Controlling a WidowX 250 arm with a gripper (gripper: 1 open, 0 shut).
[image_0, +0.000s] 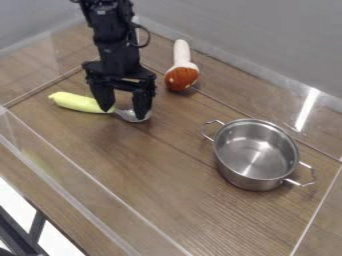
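My black gripper is low at the back left, open, its fingers around a small silvery object that is partly hidden by them. Its pale yellow handle sticks out to the left. Whether the fingers touch the object I cannot tell.
A steel pot with two handles stands on the right. An orange-brown item with a white handle lies at the back. The wooden counter is clear at the front, with walls behind.
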